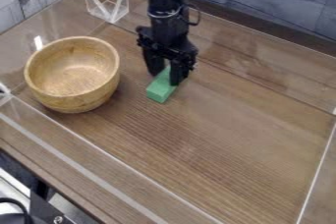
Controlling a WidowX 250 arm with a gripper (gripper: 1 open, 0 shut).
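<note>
My black gripper (pixel 165 59) reaches down from the top centre over a green block (pixel 161 90) lying on the wooden table (pixel 250 130). Its fingers are at the upper end of the block; whether they touch or grip it, and how far apart they stand, is hard to tell at this size.
A large tan bowl (pixel 73 76) sits to the left of the block. Cables lie at the left edge and lower left corner. The right and front of the table are clear.
</note>
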